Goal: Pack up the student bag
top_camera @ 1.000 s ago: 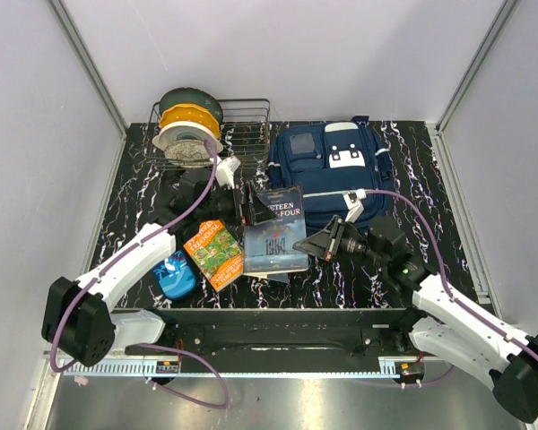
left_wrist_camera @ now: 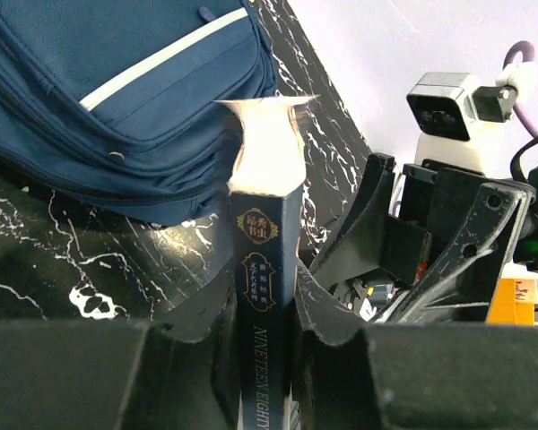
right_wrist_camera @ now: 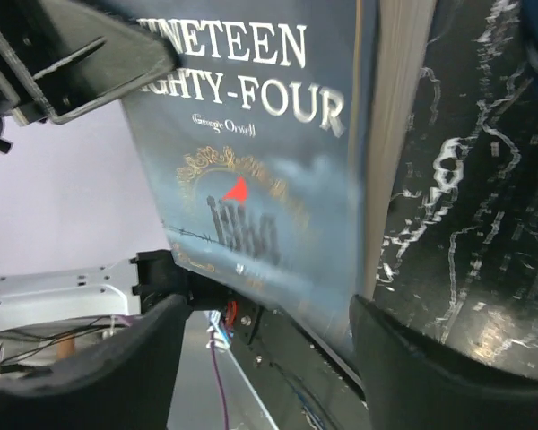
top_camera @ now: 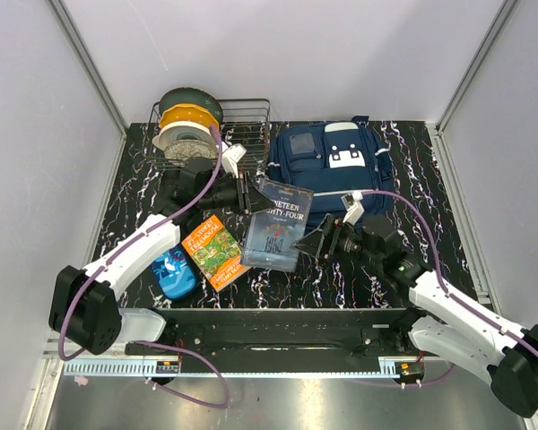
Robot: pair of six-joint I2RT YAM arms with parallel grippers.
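Observation:
The Nineteen Eighty-Four book [top_camera: 281, 224] is held up above the counter in the top view, cover facing up and tilted. My left gripper [top_camera: 258, 202] is shut on its spine end; in the left wrist view the spine [left_wrist_camera: 267, 269] sits between the two pads. My right gripper stands open at the book's other side, fingers [right_wrist_camera: 143, 367] spread wide around the cover's lower part, not closed on it. The navy student bag [top_camera: 316, 150] lies flat behind the book, at the back right.
An orange book [top_camera: 217, 253] and a blue case [top_camera: 174, 273] lie on the marble counter at the left. A wire rack [top_camera: 248, 112] holding several dishes [top_camera: 188, 115] stands at the back left. Bare counter [top_camera: 421, 202] shows right of the bag.
The left gripper has shut on the spine. The loosely parted pages and covers have come together, and the book has tilted.

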